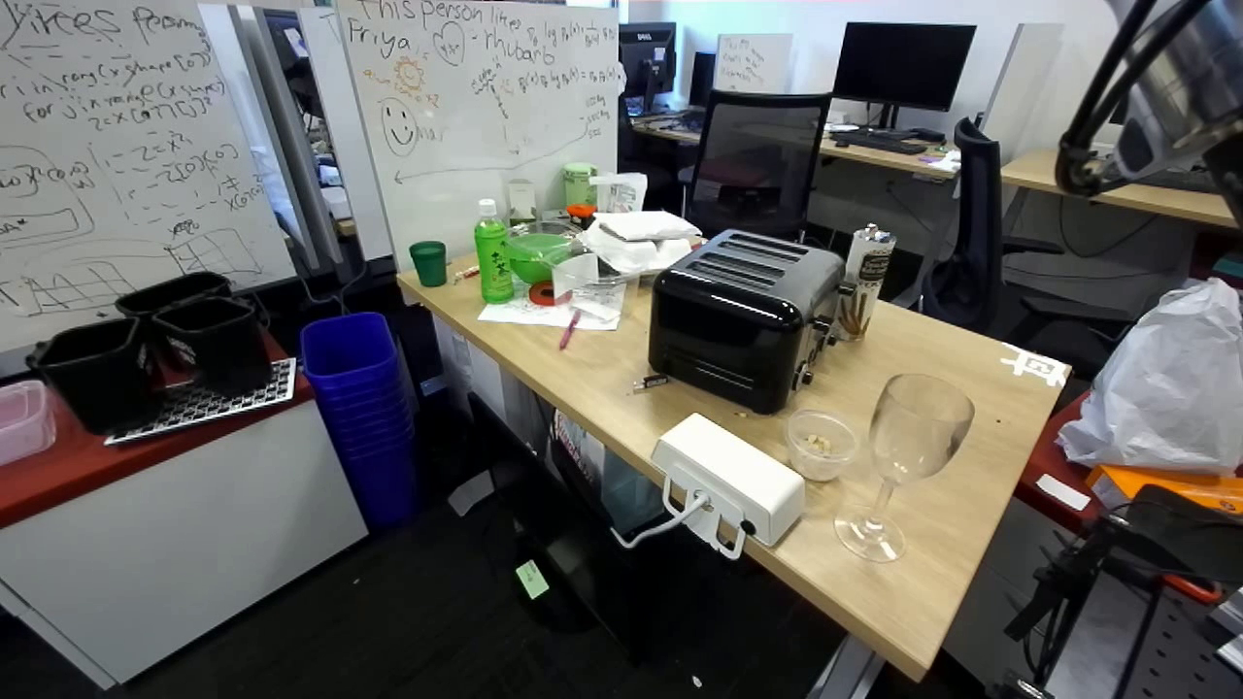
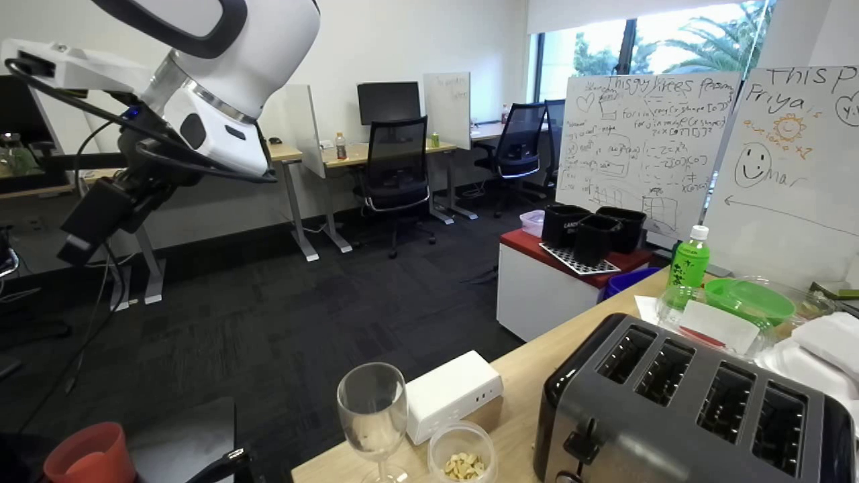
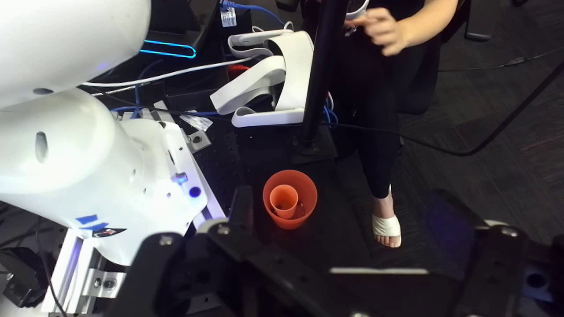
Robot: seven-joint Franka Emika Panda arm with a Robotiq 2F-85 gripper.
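In the wrist view my gripper stands open, its dark fingers wide apart with nothing held between them. A large red cup point(image 3: 309, 190) with a smaller orange cup point(image 3: 283, 200) inside it shows between the fingers, well beyond them, on a dark surface near the robot base. Exterior view 2 has the dark gripper point(image 2: 92, 233) at the upper left, high and clear of the table, and the red cup point(image 2: 90, 455) low at the left edge. Only part of the arm point(image 1: 1189, 87) enters exterior view 1, at the top right.
On the wooden table point(image 1: 956, 548) stand a black toaster point(image 1: 746, 320), a wine glass point(image 1: 921, 431), a small clear cup of nuts point(image 1: 822, 449), a white power strip point(image 1: 728, 472) and a green bottle point(image 1: 492, 256). Close to the cups, a person's hand point(image 3: 388, 31) and leg appear.
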